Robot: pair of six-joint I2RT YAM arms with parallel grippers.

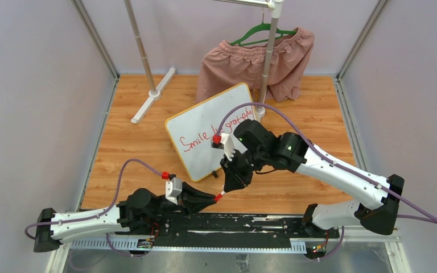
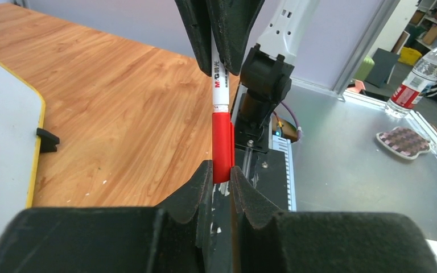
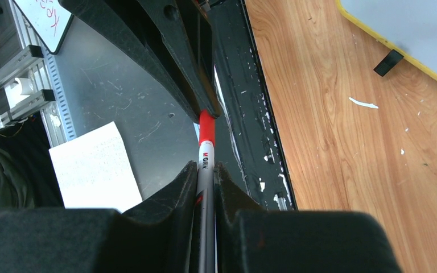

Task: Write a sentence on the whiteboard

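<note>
A whiteboard [image 1: 190, 122] with a yellow rim leans behind my arms, bearing red handwriting that starts with "Smile"; the right arm covers part of it. Between the two grippers is a marker, its white barrel [image 2: 221, 88] lettered and its cap [image 2: 222, 142] red. My left gripper [image 1: 216, 198] is shut on the red cap end. From above, my right gripper [image 1: 225, 190] is shut on the white barrel, which runs back between its fingers. Cap and barrel meet in line, and both wrist views show them joined end to end.
Pink shorts [image 1: 250, 62] hang on a rack behind the board. A small black foot [image 1: 215, 174] sticks out at the board's lower edge. Bare wooden tabletop [image 1: 131, 136] lies to the left. In the left wrist view, a bottle [image 2: 421, 79] stands beyond the workspace.
</note>
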